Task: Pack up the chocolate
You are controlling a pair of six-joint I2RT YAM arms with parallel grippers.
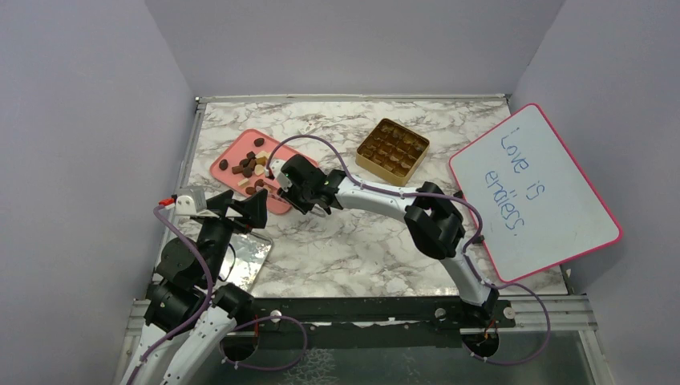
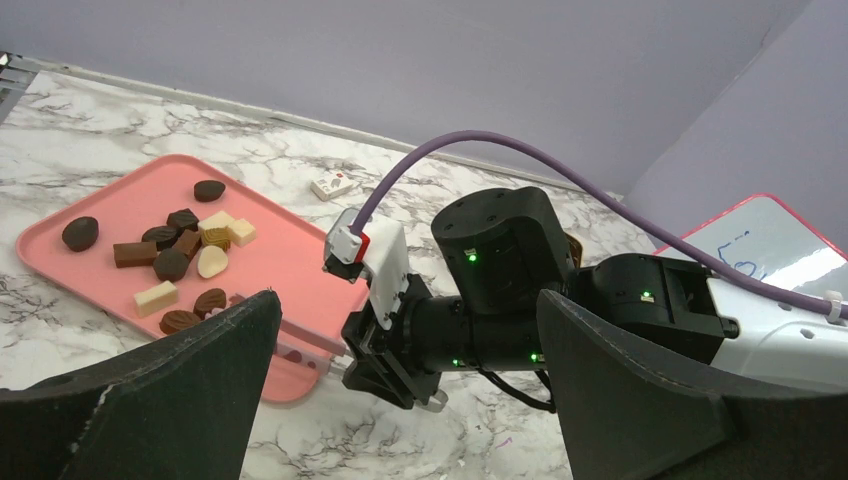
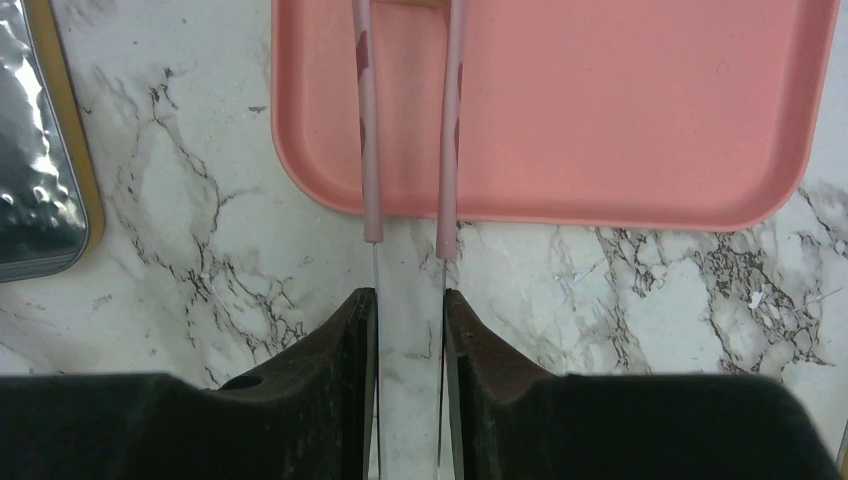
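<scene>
Several dark, brown and pale chocolates (image 2: 171,264) lie loose on the pink tray (image 1: 230,178) at the left. A gold box with compartments (image 1: 418,164) stands at the back, right of centre. My right gripper is shut on pink tongs (image 2: 312,337), which reach over the tray's near edge toward two brown chocolates (image 2: 209,302). At the top edge of the right wrist view, a tan piece (image 3: 410,2) shows between the tong arms; whether the tips grip it, I cannot tell. Left of the table, my left gripper (image 1: 251,215) stands open, empty, in front of the tray.
A silvery lid (image 1: 250,258) lies beside the left arm. At the right leans a whiteboard (image 1: 533,192) with writing. A small white block (image 2: 332,185) sits behind the tray. The middle front of the marble table (image 1: 353,261) is clear.
</scene>
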